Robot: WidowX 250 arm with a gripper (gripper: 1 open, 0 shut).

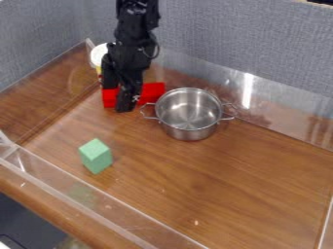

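Observation:
My black gripper (125, 89) hangs low at the back left, over a red object (151, 93) that shows on both sides of it; its fingers are dark and stand open, and whether they touch the red object is unclear. A yellow and white item (97, 56) is partly hidden behind the arm. A steel pot (189, 115) with two handles sits right of the gripper. A mint-green cube (96, 156) lies nearer the front left.
The wooden table (228, 185) is clear at the front right. Grey padded walls (247, 39) stand behind, and clear panels edge the table at the back and front.

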